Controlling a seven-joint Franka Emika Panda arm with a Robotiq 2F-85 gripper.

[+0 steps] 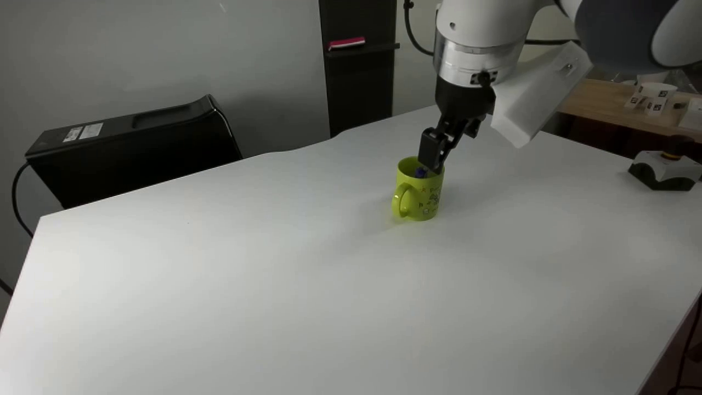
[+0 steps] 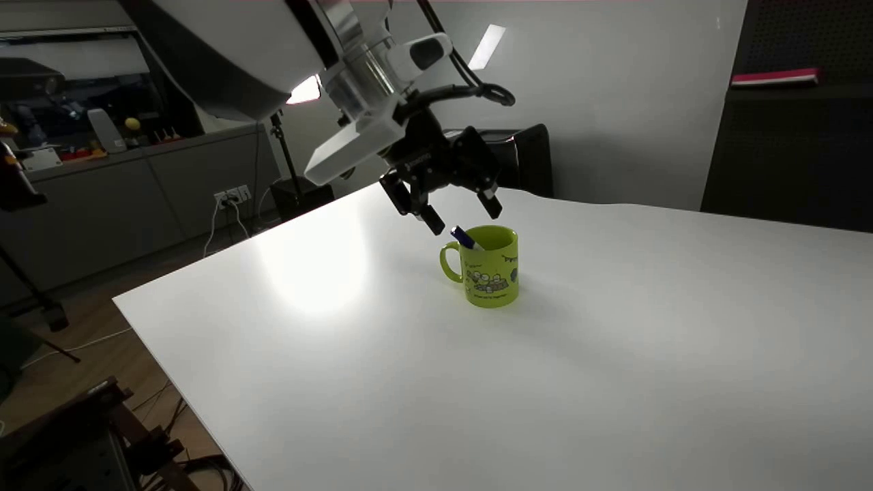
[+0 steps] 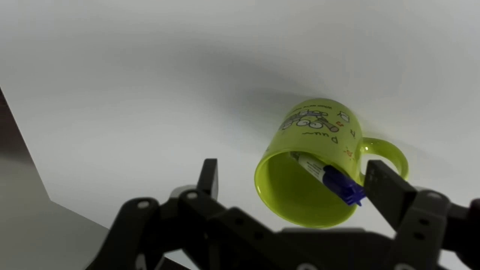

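A yellow-green mug with cartoon prints stands upright on the white table. Leaning inside it is a marker with a blue-purple cap, which pokes out at the rim near the handle. In the second exterior view the marker's cap shows above the mug. My gripper is open just above the mug, its fingers wide apart and nothing held. From the wrist, the mug's mouth lies between the two fingers, the right finger close to the marker cap in the picture; whether they touch I cannot tell.
The white table is bare around the mug, with wide free room in front and to the left. A grey-and-black button box sits at the right edge. Behind the table's far edge stands a black case.
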